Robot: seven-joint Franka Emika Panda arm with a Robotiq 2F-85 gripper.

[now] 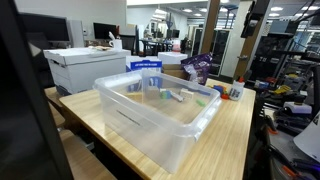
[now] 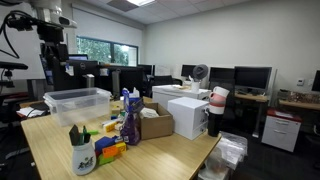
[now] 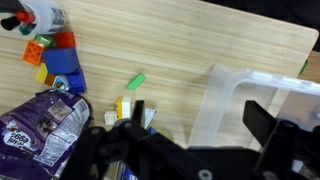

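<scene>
High above the table, my gripper is open, its dark fingers (image 3: pixel 132 128) spread wide with nothing visible between them. Below, the wrist view shows a clear plastic bin (image 3: pixel 214 108) to the right and a small green piece (image 3: pixel 136 81) on bare wood. White and yellow pieces (image 3: pixel 123 108) lie near the left finger, which partly hides that area. A purple snack bag (image 3: pixel 42 132) rests at the left. Red, orange and blue blocks (image 3: pixel 66 66) sit close to a cup of markers (image 3: pixel 45 17).
In exterior view 2, an open cardboard box (image 2: pixel 155 123) stands behind the bag, with a white box (image 2: pixel 187 118) beside it. The clear bin (image 1: pixel 150 124) takes up much of the table in exterior view 1. Bare wood (image 2: pixel 165 158) shows toward the table edge.
</scene>
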